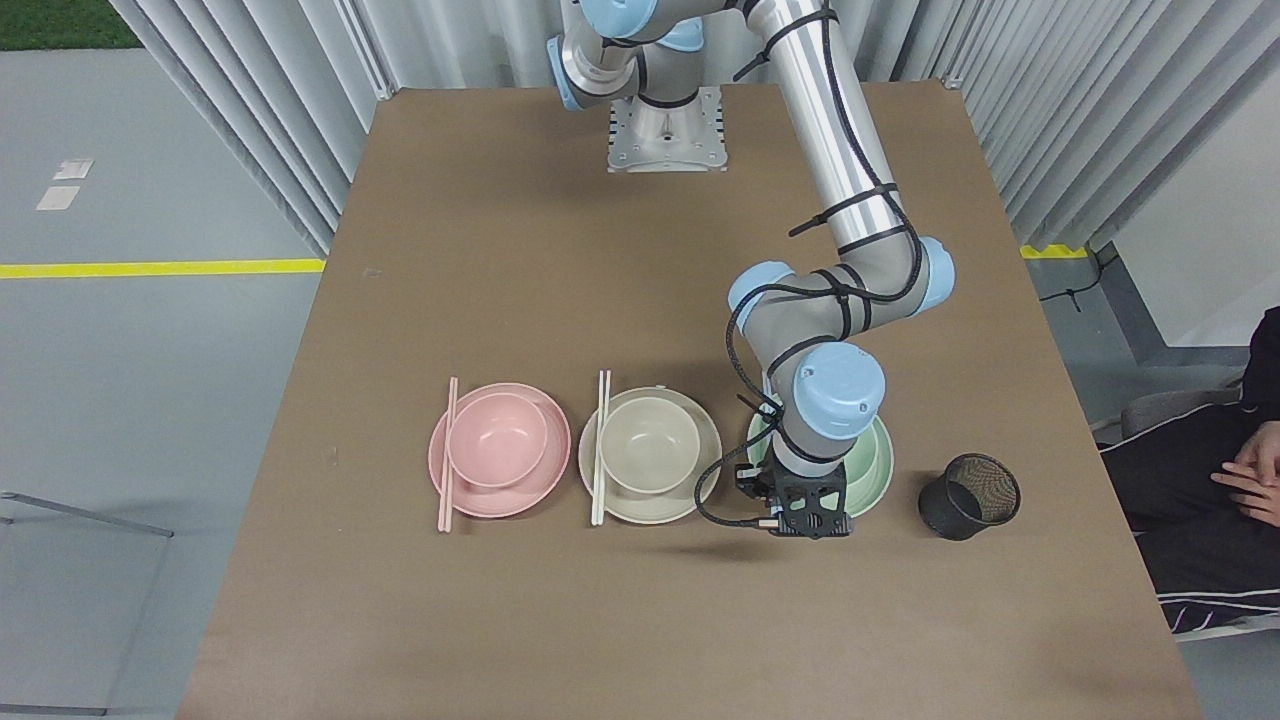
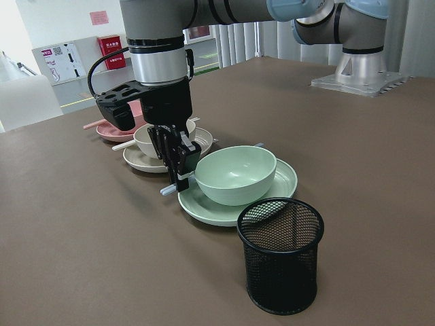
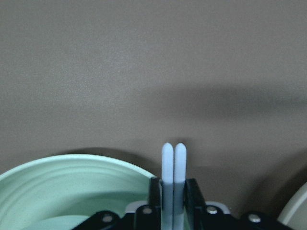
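My gripper (image 2: pixel 182 182) is low at the rim of the green plate (image 2: pixel 217 217), beside the green bowl (image 2: pixel 231 180). In the wrist view a pair of pale chopsticks (image 3: pixel 173 167) stands between the fingers, side by side, with the fingers closed around them. The green plate (image 3: pixel 72 177) curves at lower left there. From the front, the arm hides most of the green setting (image 1: pixel 876 468).
A black mesh cup (image 1: pixel 968 496) stands right of the green plate. Pink (image 1: pixel 498 439) and cream (image 1: pixel 649 445) bowls on plates, with chopsticks, sit to the left. The table's near edge is clear. A seated person is at the right edge.
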